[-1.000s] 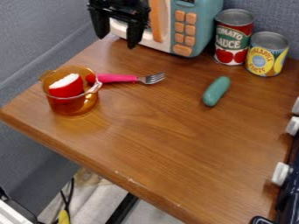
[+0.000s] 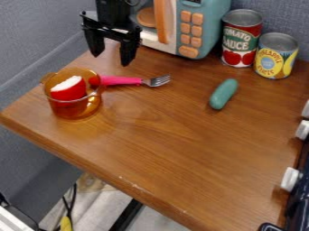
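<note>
My black gripper (image 2: 111, 47) hangs at the top left, in front of the toy microwave, its fingers apart with nothing seen between them. Below it on the wooden table sit an amber cup (image 2: 74, 106) holding a red and white piece (image 2: 69, 88), and a pink-handled fork (image 2: 126, 80). A teal cylindrical object (image 2: 223, 94) lies at the middle right.
The toy microwave (image 2: 193, 27), a tomato sauce can (image 2: 240, 41) and a yellow can (image 2: 276, 59) stand at the back. A dark appliance with white knobs (image 2: 295, 198) lines the right edge. The front middle of the table (image 2: 182, 162) is clear.
My gripper has moved down and left a little from where it was a second ago. The objects on the table have not visibly moved.
</note>
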